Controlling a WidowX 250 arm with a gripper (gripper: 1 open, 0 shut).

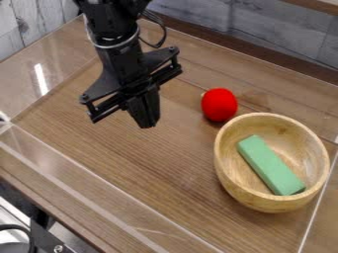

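Observation:
The black gripper [148, 112] hangs over the wooden table left of centre, tilted, shut with nothing visible between its fingers. To its right a red ball [219, 104] rests on the table. A wooden bowl [242, 196] at the right holds a green block [268, 164] lying inside it.
The wooden table [119, 183] is clear at the lower left and middle. Its back edge runs along the top of the view, with a pale area at the upper left corner.

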